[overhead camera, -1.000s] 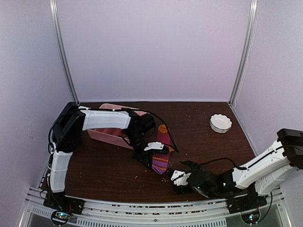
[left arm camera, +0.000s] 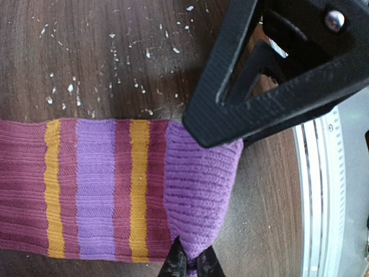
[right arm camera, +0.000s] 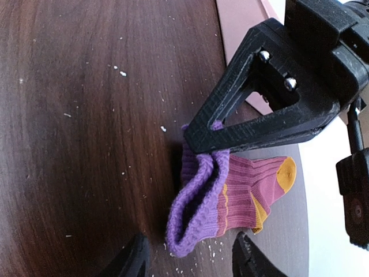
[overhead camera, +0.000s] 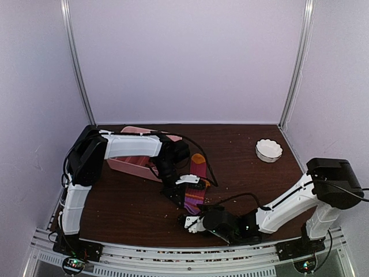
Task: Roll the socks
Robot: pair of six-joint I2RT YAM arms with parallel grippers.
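The striped sock [overhead camera: 198,166], maroon with orange and purple bands, lies flat on the table between my arms. In the left wrist view, the left gripper is shut on one side of its purple cuff [left arm camera: 199,184]. The right wrist view shows that cuff [right arm camera: 193,210] folded up, its free end reaching toward my right gripper. The right fingers [right arm camera: 248,257] stand apart, one on each side of this free end. Whether they touch the cloth cannot be told. In the top view the arms partly hide the cuff.
Behind the left arm stands a pink bin [overhead camera: 135,167]. A white scalloped bowl [overhead camera: 268,151] rests at the back right. Small pale crumbs dot the table near the sock. Free tabletop lies at the right and front left.
My right gripper has moved left to the sock's cuff. The left arm has shifted slightly. The sock's cuff end now looks folded.
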